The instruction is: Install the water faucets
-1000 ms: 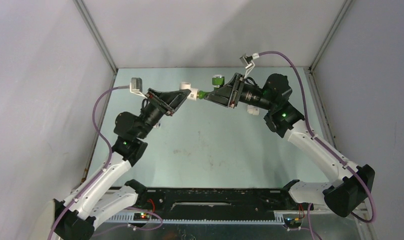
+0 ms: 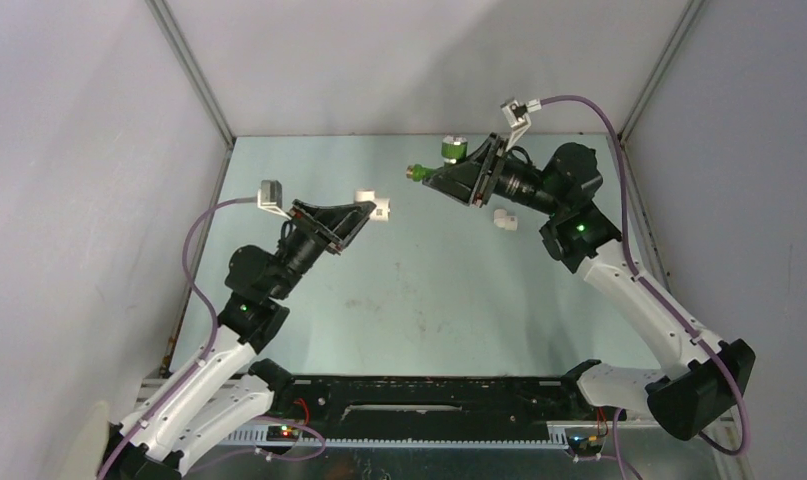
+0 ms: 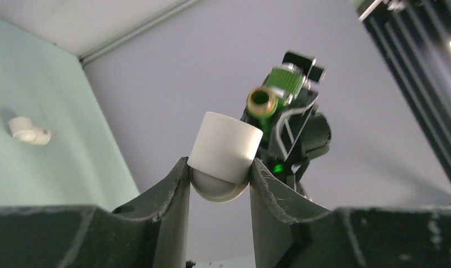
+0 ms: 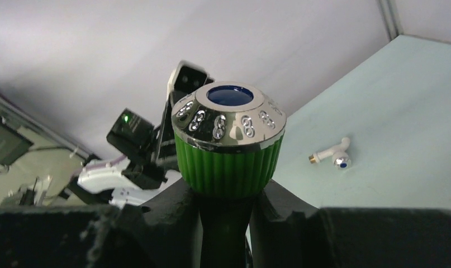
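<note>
My left gripper (image 2: 367, 208) is shut on a white pipe fitting (image 2: 380, 209), whose pale cylindrical end (image 3: 225, 144) rises above the fingers (image 3: 175, 187) in the left wrist view. Across a gap to its right, my right gripper (image 2: 431, 182) is shut on a green faucet (image 2: 419, 173). The faucet's brass threaded end (image 3: 261, 102) points toward the fitting without touching it. Its chrome-rimmed green knob (image 4: 228, 142) has a blue cap and fills the middle of the right wrist view. Both pieces are held above the table.
A second white fitting (image 2: 505, 219) lies on the pale table (image 2: 439, 300), below the right arm. A white faucet with a chrome knob (image 4: 335, 154) also rests there, seen in the right wrist view. The table's front middle is clear.
Earlier the green faucet's end met the white fitting; now they stand apart. The right gripper has moved right. The left gripper went slightly down in the top view.
</note>
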